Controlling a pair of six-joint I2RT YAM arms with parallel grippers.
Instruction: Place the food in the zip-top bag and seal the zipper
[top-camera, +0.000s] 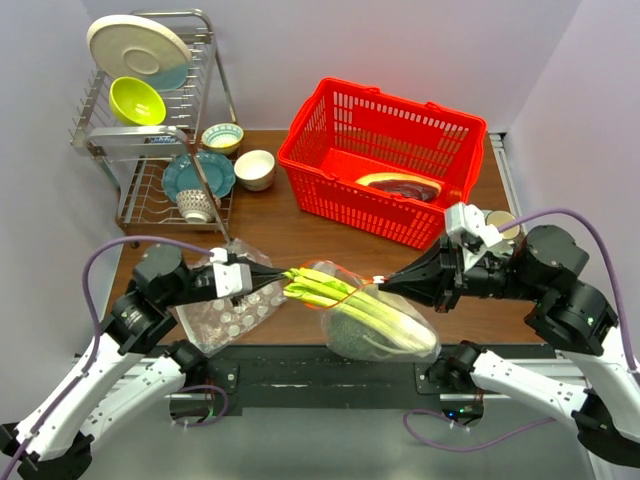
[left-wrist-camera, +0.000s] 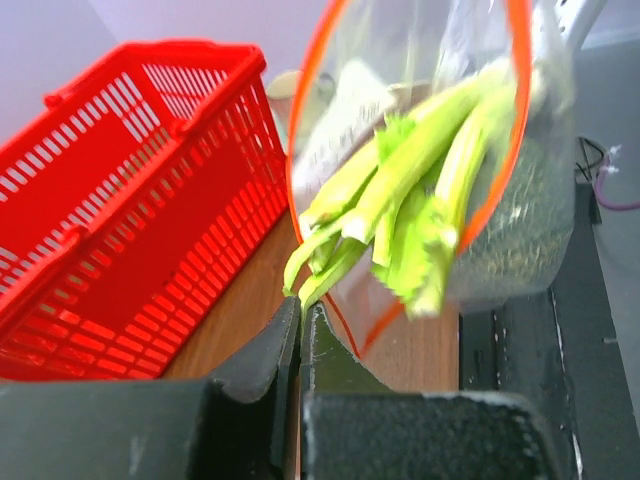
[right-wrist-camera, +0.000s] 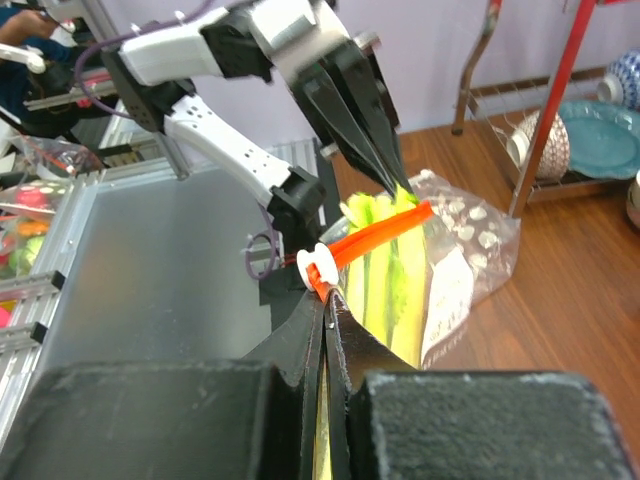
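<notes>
A clear zip top bag (top-camera: 365, 338) with an orange-red zipper rim hangs in the air from my right gripper (top-camera: 380, 283), shut on the rim beside the white slider (right-wrist-camera: 318, 266). Inside it lies pale green celery (top-camera: 375, 315), its leafy ends sticking out of the open mouth toward the left. My left gripper is shut, its tips touching the ends of the celery (left-wrist-camera: 400, 200); whether a thin stalk is pinched there cannot be made out. Seen from the right wrist, the left fingers (right-wrist-camera: 385, 165) meet the leafy tops.
Behind stands a red basket (top-camera: 382, 212) with a packaged food item (top-camera: 400, 184) in it. A dish rack (top-camera: 150, 150) with plates and bowls is at back left. Beneath the left gripper lies a clear patterned bag (top-camera: 232, 318). Bare table shows between basket and bag.
</notes>
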